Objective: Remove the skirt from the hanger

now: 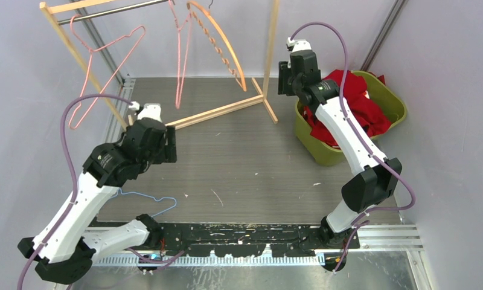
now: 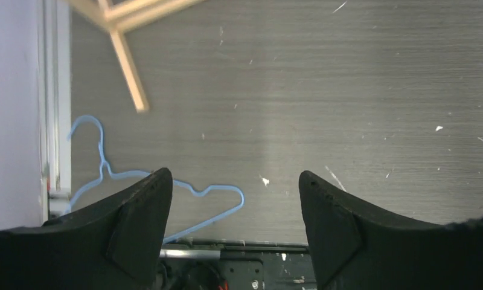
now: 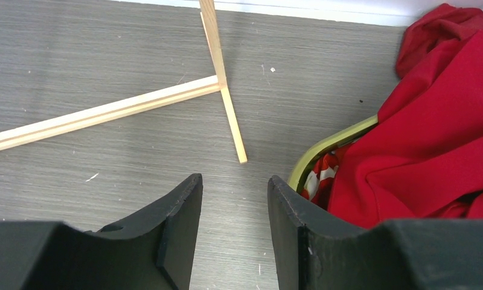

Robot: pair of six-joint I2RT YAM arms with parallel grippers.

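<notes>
No skirt shows on the hangers: pink hangers (image 1: 107,46) and a wooden hanger (image 1: 226,41) hang bare from the rack's metal rail (image 1: 110,13). Red cloth (image 1: 357,106) (image 3: 432,133) lies in the green bin (image 1: 320,151) at the right; whether it includes a skirt I cannot tell. My left gripper (image 1: 160,145) is open, empty, over the floor in front of the rack. My right gripper (image 1: 285,77) stands open with nothing between its fingers, left of the bin.
A blue hanger (image 1: 145,195) (image 2: 227,187) lies on the floor at the front left. The rack's wooden base (image 1: 221,110) crosses the back floor. The middle floor is clear. Walls border both sides.
</notes>
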